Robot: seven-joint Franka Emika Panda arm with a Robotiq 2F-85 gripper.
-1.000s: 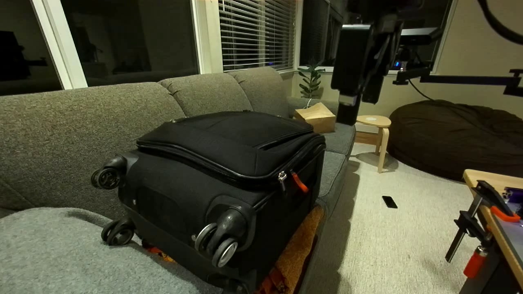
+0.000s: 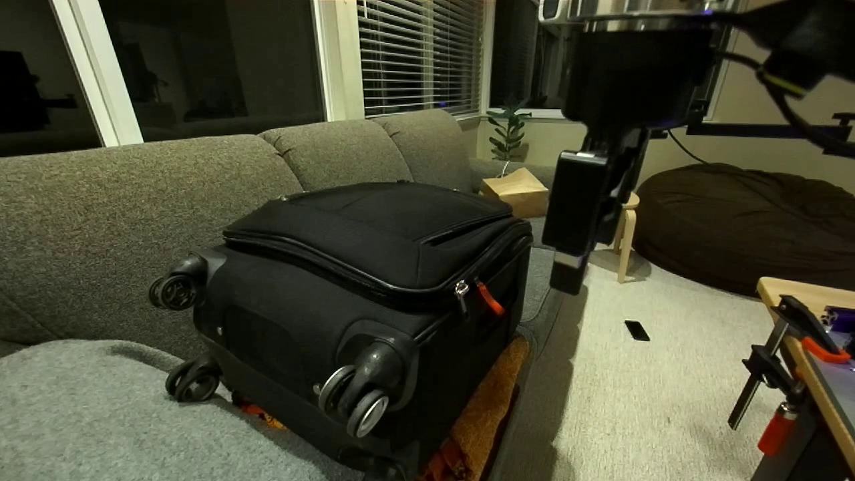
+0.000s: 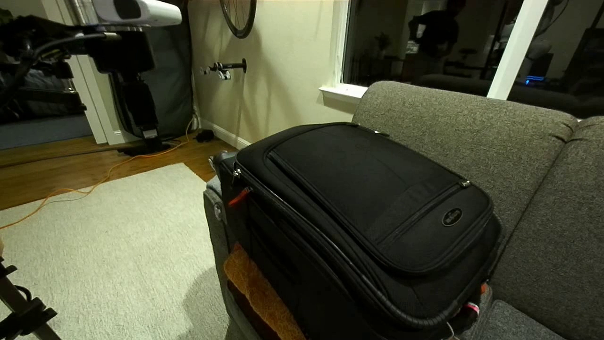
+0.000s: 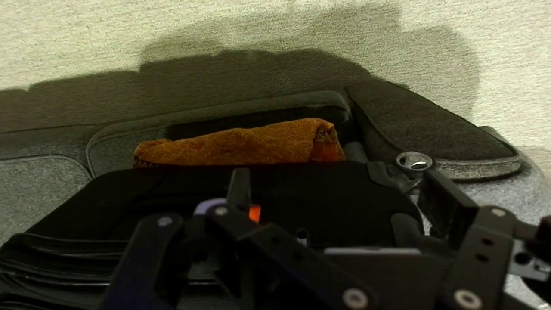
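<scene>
A black suitcase (image 2: pixel 336 304) lies on the grey sofa, its wheels facing the camera in exterior view 1. A red zipper tag (image 2: pixel 489 298) hangs at its front corner, near silver zipper pulls (image 2: pixel 461 292); in exterior view 2 the red tag (image 3: pixel 240 196) shows on the suitcase's left side. My gripper (image 2: pixel 566 280) points down beside the suitcase's floor side, apart from the tag in that view. From the wrist, the gripper is open over the suitcase's side, nothing held. The red tag (image 4: pixel 254 212) is partly hidden behind the left finger (image 4: pixel 239 188).
An orange-brown cloth (image 4: pixel 237 144) sticks out from under the suitcase. The sofa backrest (image 2: pixel 160 200) rises behind it. A table edge with a clamp (image 2: pixel 781 361) stands at right; a phone (image 2: pixel 637 330) lies on the carpet. Space above the suitcase is clear.
In exterior view 1 my gripper has come down, from above the sofa's far end to about the height of the red tag. The suitcase has not moved.
</scene>
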